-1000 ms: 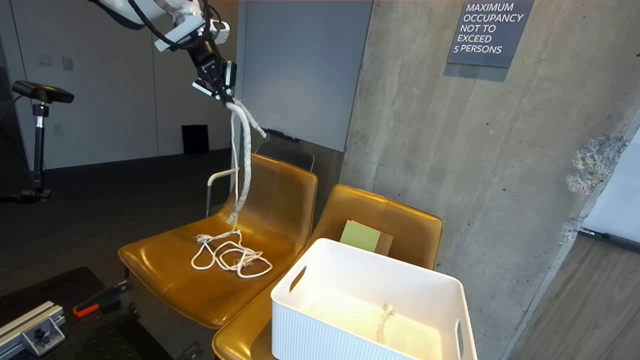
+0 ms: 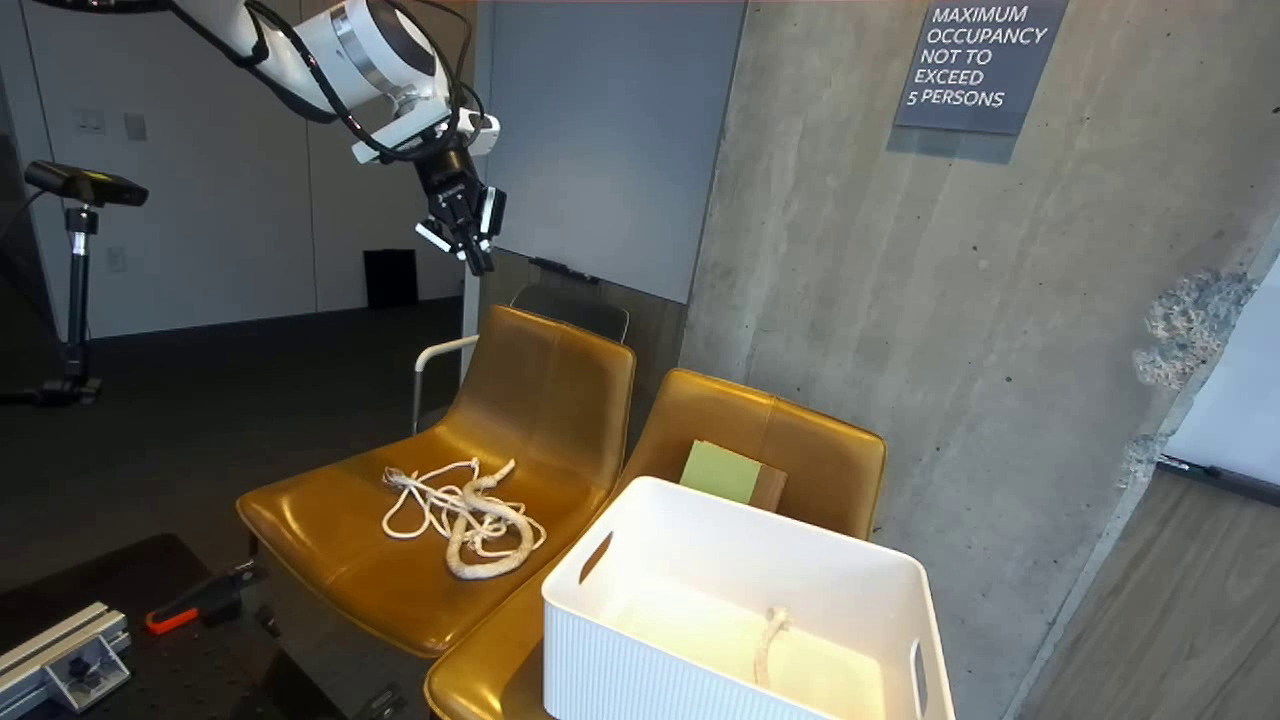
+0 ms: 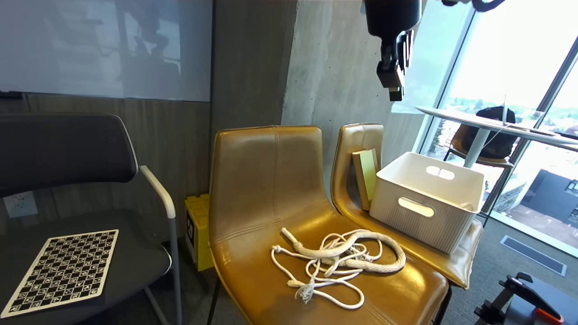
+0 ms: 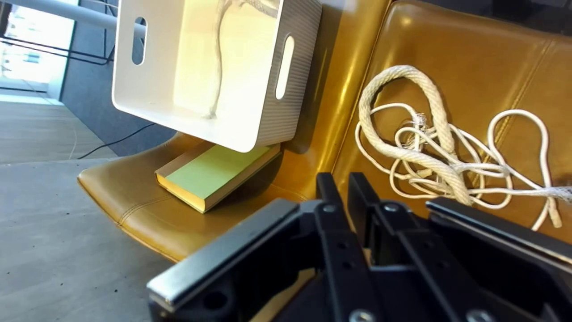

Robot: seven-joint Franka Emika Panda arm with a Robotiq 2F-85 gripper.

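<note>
A thick white rope [image 3: 387,267] lies curled on the seat of a tan leather chair [image 3: 265,181], tangled with a thinner white cord [image 3: 347,304]. My gripper [image 2: 462,252] hangs in the air well above that chair's backrest, clear of the rope. In the wrist view its fingers [image 4: 328,185] stand a small gap apart, part open, with nothing between them. The white bin [image 2: 584,646] sits on the neighbouring chair. Inside the bin rests another piece of rope [image 4: 217,69], only partly visible.
A green-covered book [image 4: 210,172] leans between the bin and the second chair's backrest. A black chair [image 3: 65,149] holding a patterned board [image 3: 65,265] stands to one side. A dark table [image 2: 180,648] with tools is near the front. Space around my gripper is free.
The thick rope hung from my gripper a second ago; now it lies on the chair seat with the cord. My gripper has shifted slightly right and down in exterior view 1.
</note>
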